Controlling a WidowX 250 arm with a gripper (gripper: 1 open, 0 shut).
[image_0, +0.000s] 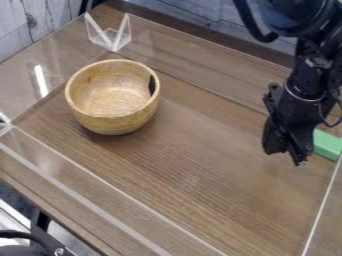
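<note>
My gripper (286, 142) is at the right of the wooden table, low over its top, and shut with nothing seen between its fingers. Just right of it, partly behind the arm, lies a green object (321, 145).
A round wooden bowl (111, 95) stands at the left. A small clear plastic object (110, 32) is at the back left. The middle and front of the table (160, 190) are clear.
</note>
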